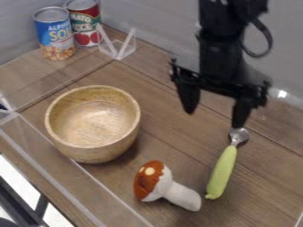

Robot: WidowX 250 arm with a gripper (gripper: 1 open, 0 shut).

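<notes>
My black gripper (213,97) hangs over the middle right of the wooden counter, its fingers apart and empty. Below it to the right lies a utensil with a green handle (222,171) and a metal top. A wooden bowl (92,124) sits at the left, and a toy mushroom (166,186) with an orange-brown cap lies on its side at the front.
An Alphabet soup can (55,34) and a red can (87,22) stand at the back left beside some clear plastic pieces. The counter's front edge runs along the lower left. A grey wall is behind.
</notes>
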